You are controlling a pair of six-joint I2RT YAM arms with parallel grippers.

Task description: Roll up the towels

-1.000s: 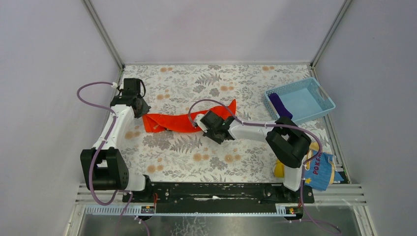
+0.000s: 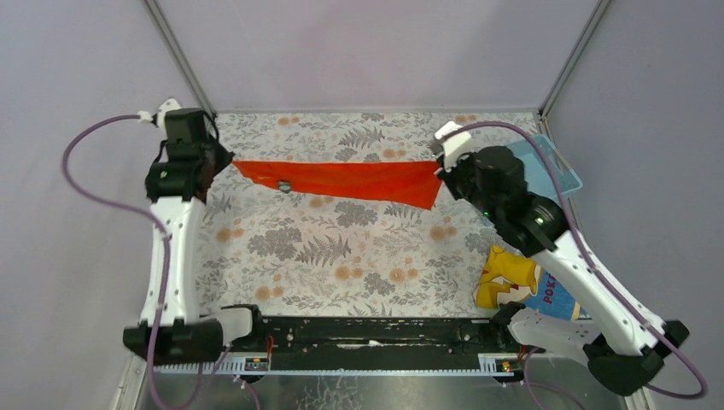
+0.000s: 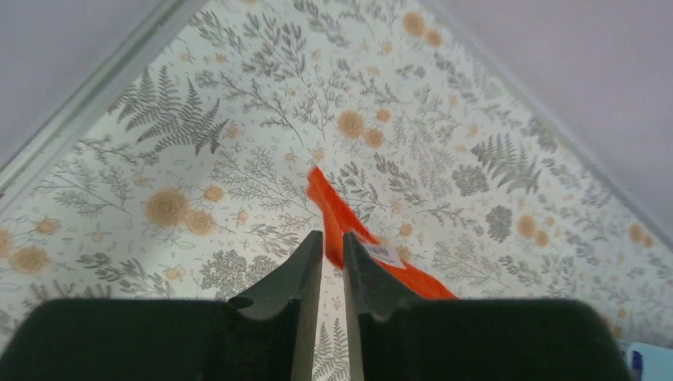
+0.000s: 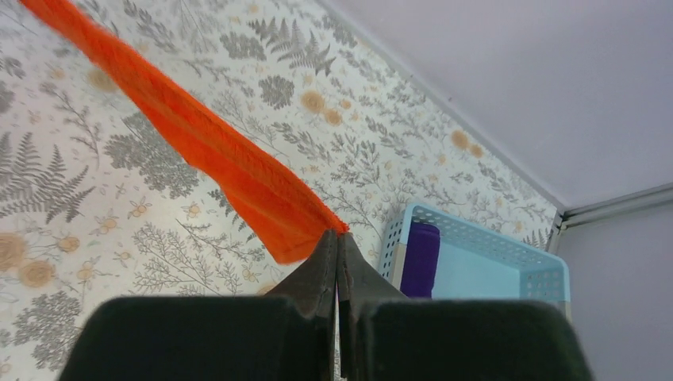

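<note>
An orange towel [image 2: 341,177] stretches across the middle of the patterned table [image 2: 333,256], a small pale tag near its left part. Its right end rises to my right gripper [image 2: 440,169], shut on it in the right wrist view [image 4: 336,236]. At its left end is my left gripper [image 2: 229,159]; in the left wrist view [image 3: 333,236] the fingertips are slightly apart above the towel, and whether cloth is between them is unclear.
A light blue basket [image 4: 484,254] with a purple cloth [image 4: 421,258] stands at the right, partly behind my right arm. Yellow and blue fabric [image 2: 504,273] lies at the front right. The front middle of the table is clear.
Both arms have moved up and outward, the right much further to the right. The towel now forms a straighter, taut-looking strip higher in the top view.
</note>
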